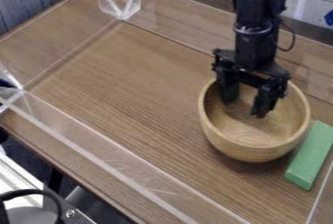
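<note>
My gripper [250, 93], black, reaches down from the top right and stands open at the back part of a large tan bowl [247, 134]. Its fingertips are over the bowl's interior; whether they touch it is hard to tell. I see no object between the fingers.
A green block [310, 155] lies right of the bowl, close to it. The wooden table [111, 87] is clear to the left and centre. Clear plastic pieces [119, 4] sit at the back left and along the left edge.
</note>
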